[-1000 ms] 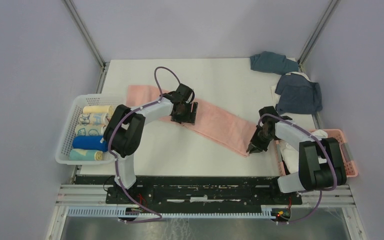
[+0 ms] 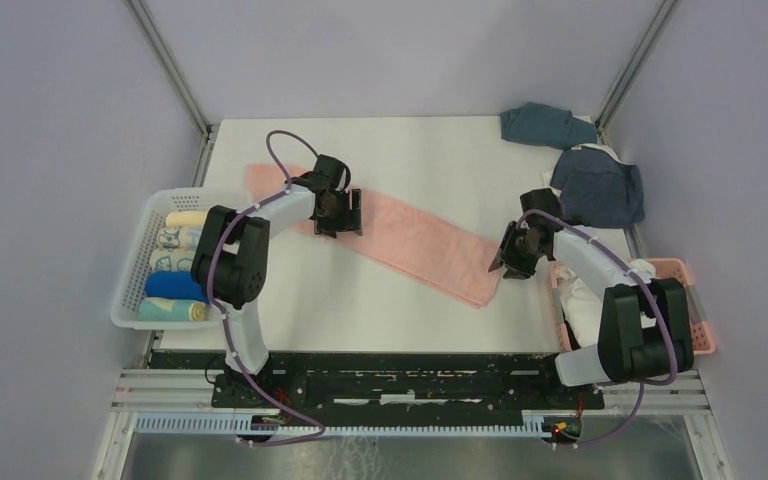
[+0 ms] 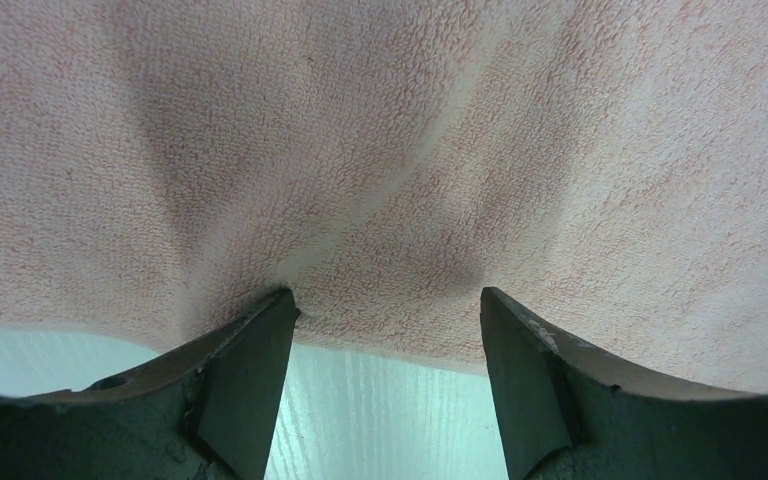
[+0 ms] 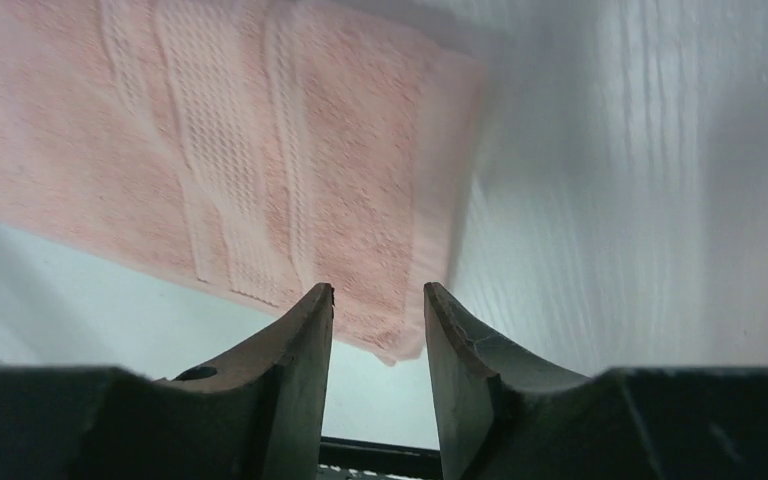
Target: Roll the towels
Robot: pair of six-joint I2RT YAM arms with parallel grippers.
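Note:
A long pink towel lies flat and diagonal across the white table, its raised or folded upper-left part partly under the left arm. My left gripper is open at the towel's left part; in the left wrist view its fingers rest at the cloth, with wrinkles between them. My right gripper is part open above the towel's right end; in the right wrist view that end shows banded weave and a straight edge, with nothing between the fingers.
A white basket of rolled towels stands at the left. Dark folded towels lie at the back right, and a pink basket with white cloth at the right. The back middle and front middle are clear.
The left gripper has moved left along the towel, and the towel has shifted slightly left. The right gripper has moved back and up, away from the towel's near right corner.

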